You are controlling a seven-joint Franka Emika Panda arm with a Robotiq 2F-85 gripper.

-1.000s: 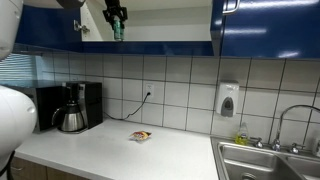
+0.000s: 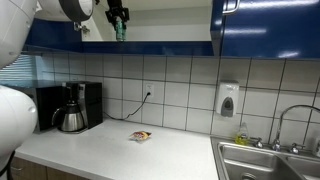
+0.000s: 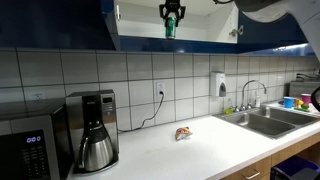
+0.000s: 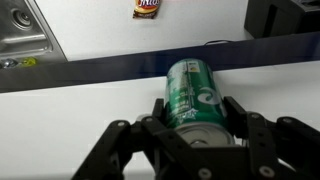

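Note:
A green can [image 4: 193, 92] with a silvery end facing the camera is clasped between the dark fingers in the wrist view. My gripper [image 2: 118, 17] is shut on it, high up at the open wall cabinet [image 2: 175, 20]. In the second exterior view the can [image 3: 171, 28] hangs upright below the gripper [image 3: 171, 12], at about the height of the blue cabinet's lower edge. Whether the can touches the shelf is not clear from these frames.
Below lies a white counter [image 2: 110, 145] with a snack bag [image 2: 140, 136] on it. A coffee maker [image 3: 97, 130] and a microwave [image 3: 28, 150] stand to the left, a sink [image 2: 255, 162] to the right. The visible cabinet interior looks empty.
The gripper and the can have shifted very slightly right in the first exterior view. The can stays in the gripper; the counter is unchanged.

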